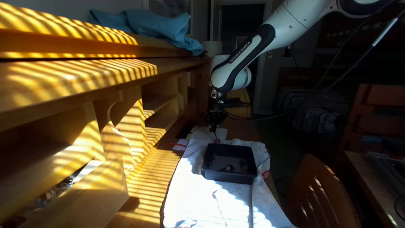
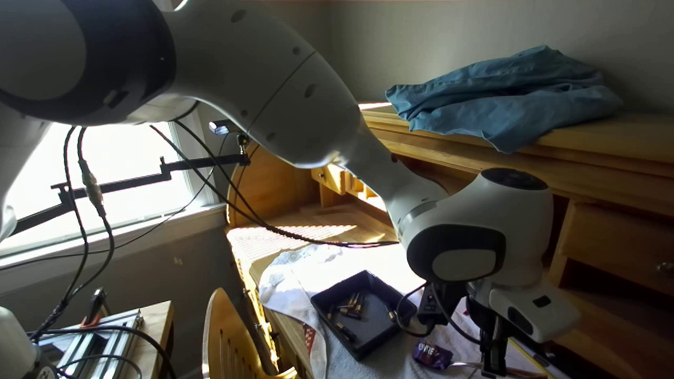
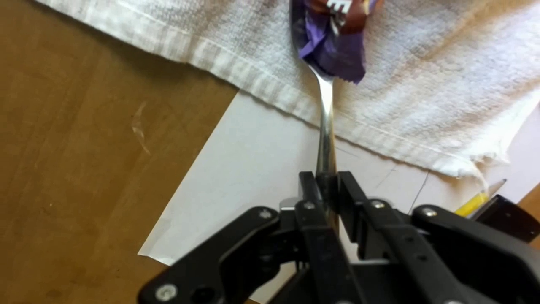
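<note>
My gripper is shut on the handle of a metal spoon [image 3: 326, 109], which points away from its fingers in the wrist view. A purple wrapped snack [image 3: 336, 43] lies at the spoon's far end, covering or resting on its bowl, over the white towel. In exterior view 2 the snack [image 2: 432, 355] is beside the dark tray [image 2: 383, 340], outside it. The tray [image 1: 229, 176] sits on the towel [image 1: 212, 197] in exterior view 1, with my gripper [image 1: 214, 129] just behind it. Whether the snack's weight is on the spoon, I cannot tell.
Several small dark and brass-coloured pieces [image 2: 351, 309] lie in the tray. White paper [image 3: 228, 167] and a yellow pencil [image 3: 473, 203] are near the gripper. A wooden shelf unit [image 1: 152, 110] borders one side; a chair [image 1: 320, 193] stands on the other.
</note>
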